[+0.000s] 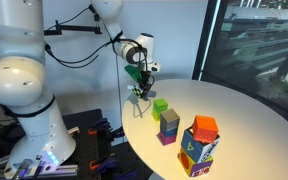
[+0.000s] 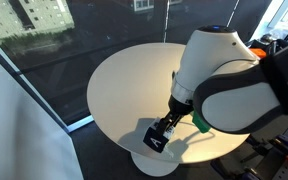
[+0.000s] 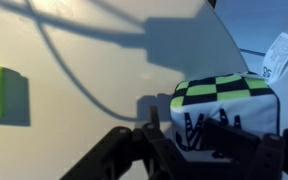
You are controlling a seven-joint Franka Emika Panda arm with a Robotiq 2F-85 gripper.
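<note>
A block with a green-and-black checkered face (image 3: 224, 88) and a white face with black marks lies at the lower right of the wrist view. In exterior view 2 the same block (image 2: 156, 138), a black face with a white letter showing, is at the table's rim. My gripper is right at this block, its dark fingers overlapping the block's near side. Whether the fingers press on it cannot be made out. In exterior view 1 the gripper (image 1: 140, 88) is small and blurred, low at the table's left edge.
A bright green block (image 1: 160, 105) stands close by on the white table (image 1: 234, 110). Nearer the front are a grey-and-pink stack (image 1: 169, 125) and a colourful stack topped by an orange block (image 1: 204, 127). The table's far half is clear.
</note>
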